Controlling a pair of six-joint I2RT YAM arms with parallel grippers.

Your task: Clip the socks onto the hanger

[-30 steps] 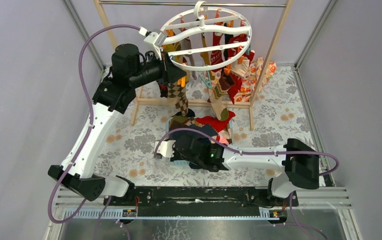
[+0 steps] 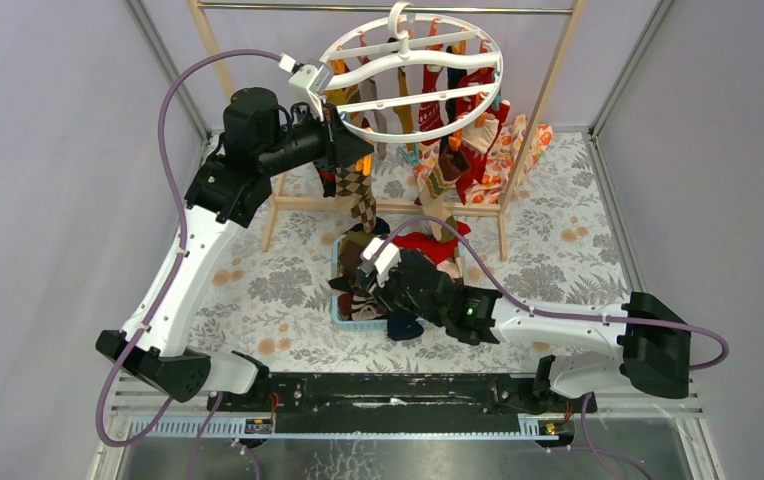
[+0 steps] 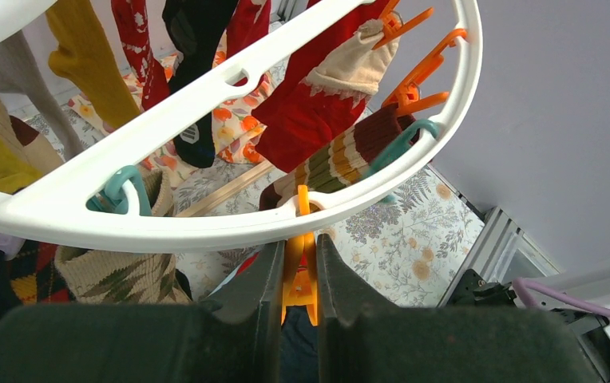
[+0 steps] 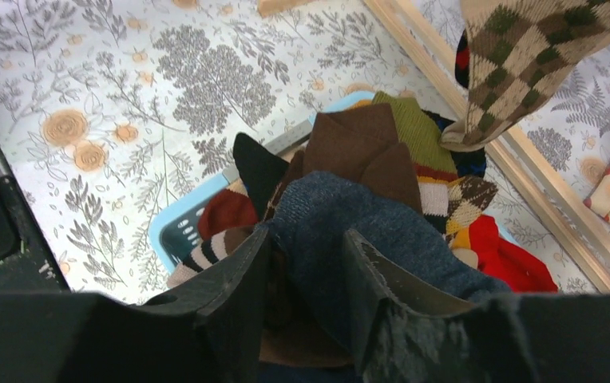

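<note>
An orange clip (image 3: 301, 291) on the rim of the white round hanger (image 3: 206, 233) is pinched by my left gripper, which is shut on it. Around the hanger, socks such as a striped one (image 3: 342, 155) hang from clips. Below, a light-blue basket (image 4: 176, 209) is heaped with loose socks. My right gripper points down into it, its fingers (image 4: 246, 275) apart on either side of a dark blue sock (image 4: 330, 209). Whether both fingers touch that sock is hard to tell.
A checkered sock (image 4: 517, 68) hangs close to the basket. The wooden rack's lower bar (image 2: 303, 203) runs just behind it. Patterned floor (image 2: 568, 255) lies clear to the right, and grey walls (image 2: 718, 150) close in the sides.
My right arm has moved right and the gripper has risen, pointing down over the basket's left part. The hanger has stayed still; the left arm stays where it was.
</note>
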